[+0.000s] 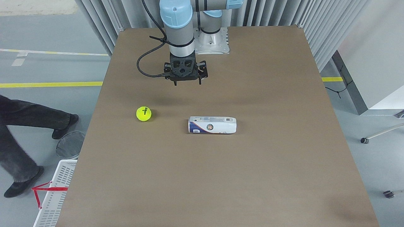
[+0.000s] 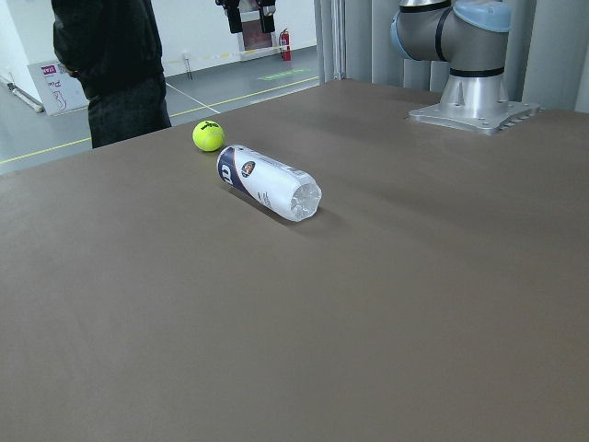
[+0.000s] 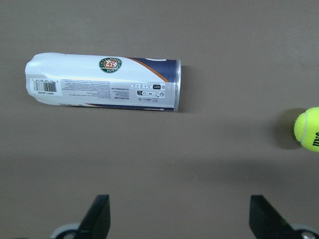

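Note:
A white tennis ball tube (image 1: 212,125) with a blue band lies on its side on the brown table (image 1: 227,174); the tube (image 2: 269,182) also shows in the left camera, and the tube (image 3: 102,82) fills the upper left of the wrist view. A yellow tennis ball (image 1: 143,113) rests apart from it, to the left in the front view, and at the right edge of the wrist view (image 3: 309,130). My gripper (image 1: 187,81) hangs above the table, behind both objects. It is open, with nothing between its fingers.
The robot's base (image 2: 469,115) stands at the back of the table. The rest of the tabletop is clear. A person (image 1: 22,143) stands off the table's left side, near a white basket (image 1: 53,208) on the floor side.

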